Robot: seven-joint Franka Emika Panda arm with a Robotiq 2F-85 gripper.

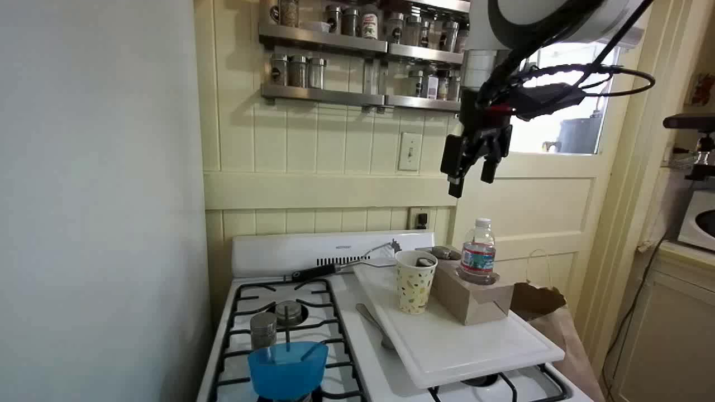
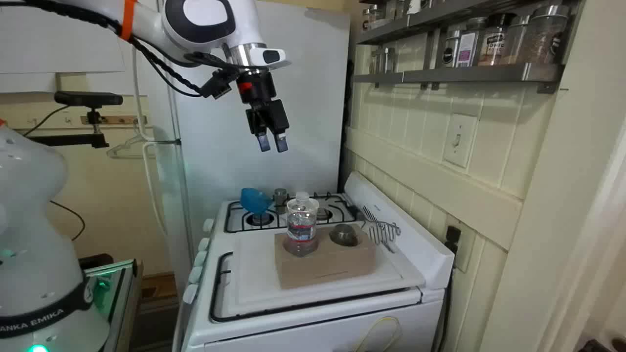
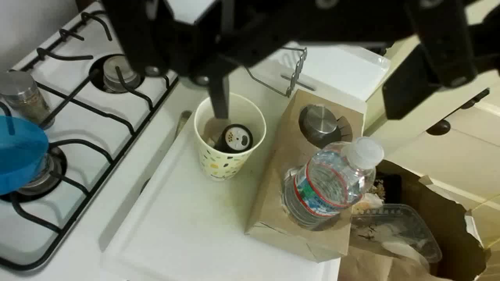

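Note:
My gripper (image 1: pixel 473 187) hangs high above the stove, open, its two fingertips apart and nothing between them; exterior view 2 also shows the gripper (image 2: pixel 273 146) empty. Below, a patterned paper cup (image 3: pixel 225 161) stands on a white board (image 3: pixel 173 224), with a black-capped jar (image 3: pixel 235 138) inside it. Beside the cup is a brown cardboard box (image 3: pixel 262 220) with holes in its top. One hole holds a clear water bottle (image 1: pixel 478 249) upright; a metal-lidded jar (image 3: pixel 320 120) sits in the other.
A blue bowl (image 1: pixel 288 371) and a spice jar (image 1: pixel 262 330) stand on the left burners. Behind lies a black-handled masher (image 1: pixel 315 272). A paper bag (image 1: pixel 566 335) stands right of the stove. Spice shelves (image 1: pixel 322 40) line the wall. The board's front is clear.

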